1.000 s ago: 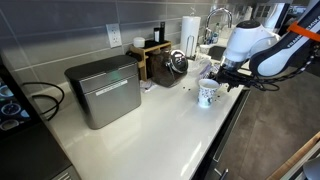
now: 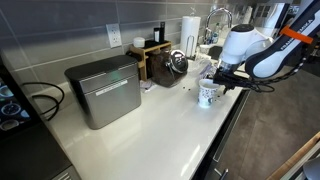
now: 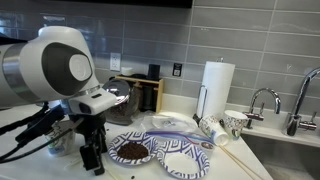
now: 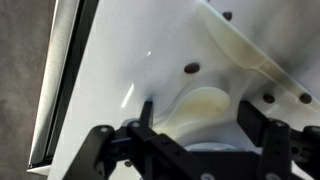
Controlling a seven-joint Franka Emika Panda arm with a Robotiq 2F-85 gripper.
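Observation:
My gripper is open, its two dark fingers standing apart low over the white counter. Between the fingertips in the wrist view lies the pale oval bowl of a spoon point(image 4: 203, 101); whether either finger touches it I cannot tell. A second white utensil point(image 4: 236, 42) slants across the upper right. At the bottom edge, part of a white round rim point(image 4: 208, 147) shows behind the fingers. In exterior view 1 the gripper point(image 2: 232, 80) hangs just right of a patterned white cup point(image 2: 208, 92). From the other side, the gripper point(image 3: 92, 152) is near the front of the counter.
Dark beans point(image 4: 192, 68) are scattered on the counter. A patterned plate with a dark heap point(image 3: 132, 151) and an emptier plate point(image 3: 183, 160) sit beside the arm. Behind are a paper towel roll point(image 3: 215, 90), a cup point(image 3: 233, 122) and the sink. The counter edge point(image 4: 62, 85) is close.
The arm has shifted slightly beside the cup, with the gripper a little lower and to the left. The cup and the counter items look unmoved.

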